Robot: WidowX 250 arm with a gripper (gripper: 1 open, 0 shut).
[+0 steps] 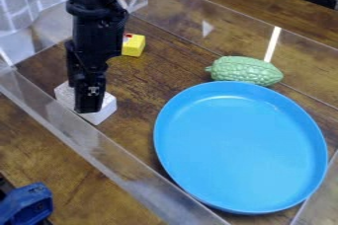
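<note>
My black gripper [87, 93] points down over a white block [98, 110] at the left of the wooden surface, its fingers in front of part of it; it stands open, and whether the block lies between the fingers is hard to tell. Behind the arm is a yellow block [133, 44]. A pale green bitter melon [242, 71] lies at the back right. A large blue plate [240, 145] fills the right front.
Clear panels or edges border the wooden surface. A blue object [24, 205] sits outside at the lower left. Bare wood lies between the arm and the plate.
</note>
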